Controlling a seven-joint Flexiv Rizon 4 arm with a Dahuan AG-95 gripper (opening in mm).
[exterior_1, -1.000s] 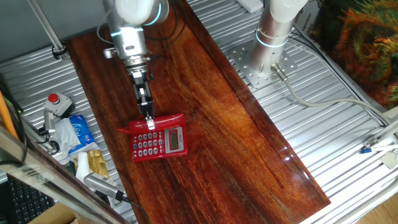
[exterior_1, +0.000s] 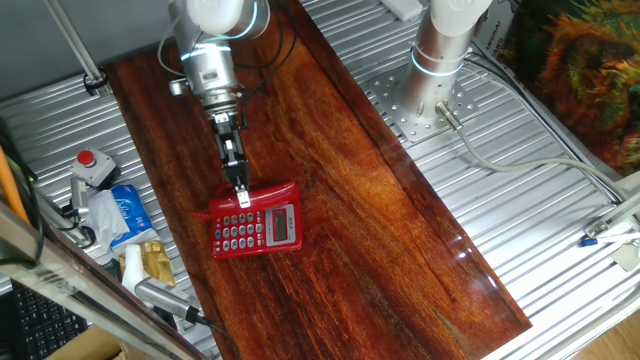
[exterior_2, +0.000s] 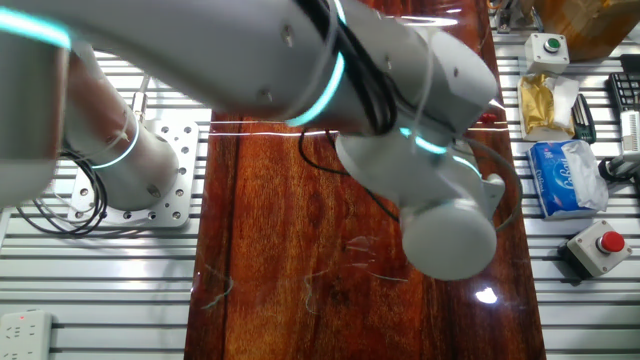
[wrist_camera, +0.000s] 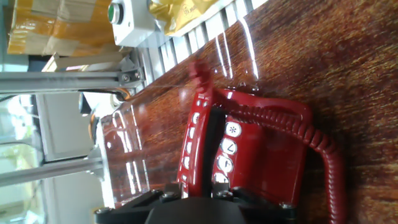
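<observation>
A red desk telephone (exterior_1: 257, 235) with silver keys and a small display lies on the wooden table. Its red handset (exterior_1: 275, 195) runs along the edge of the phone nearest the arm. My gripper (exterior_1: 243, 198) points down at the handset's middle. In the wrist view the handset (wrist_camera: 202, 146) rises from between the fingers, which appear shut on it. The handset's black side shows above the keys of the phone body (wrist_camera: 267, 162). The coiled red cord (wrist_camera: 298, 129) loops from the handset's far end across the phone. In exterior view 2 the arm hides phone and gripper.
Bare wooden table (exterior_1: 400, 260) stretches to the right of the phone. Beyond its left edge are a red-button box (exterior_1: 95, 168), a blue-and-white packet (exterior_1: 128, 215) and a gold packet (exterior_1: 158, 262). My own arm's base (exterior_1: 425, 100) stands at the right.
The cord end at the handset's left has shifted slightly down and looks less extended. The gripper stays at nearly the same spot over the handset, and the phone body has not visibly moved.
</observation>
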